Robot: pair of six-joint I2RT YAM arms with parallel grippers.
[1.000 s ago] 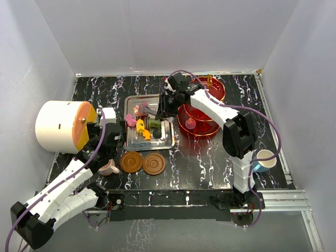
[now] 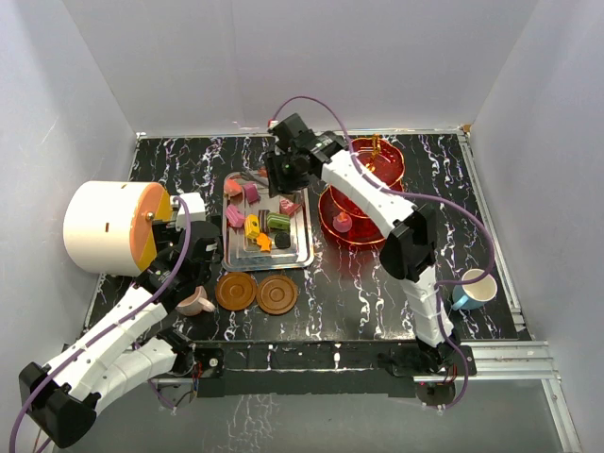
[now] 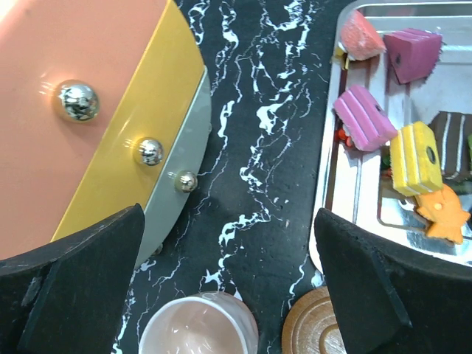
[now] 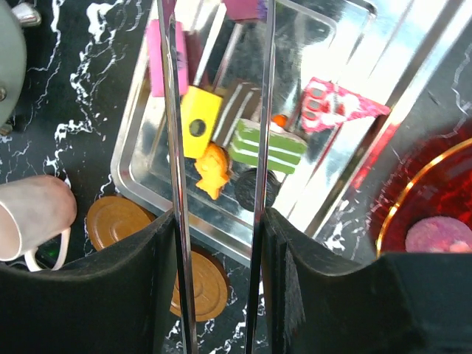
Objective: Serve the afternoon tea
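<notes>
In the top view, a silver tray (image 2: pixel 300 247) holds small sweets: a yellow piece (image 2: pixel 252 226), a green one (image 2: pixel 278 221), a pink wedge (image 2: pixel 290 205), a magenta cube (image 2: pixel 251 192) and several others. My right gripper holds thin metal tongs (image 4: pixel 177 140), whose two arms stand apart and reach over the tray's far part. The magenta cube (image 4: pixel 245 9) shows at the top between the tong arms; whether they touch it, I cannot tell. Beside the tray's left side, my left gripper stands open and empty.
A red tiered stand (image 2: pixel 326 209) with a pink sweet (image 2: pixel 342 222) is right of the tray. Two brown coasters (image 2: pixel 236 291) and a pale mug (image 3: pixel 199 328) lie in front. A cream and yellow drum (image 2: pixel 113 226) stands at left; a blue mug (image 2: pixel 475 290) is far right.
The right arm, carrying the tongs, has moved left over the tray's far edge. The reddish sweet and the magenta cube now sit farther apart. My left arm stayed still.
</notes>
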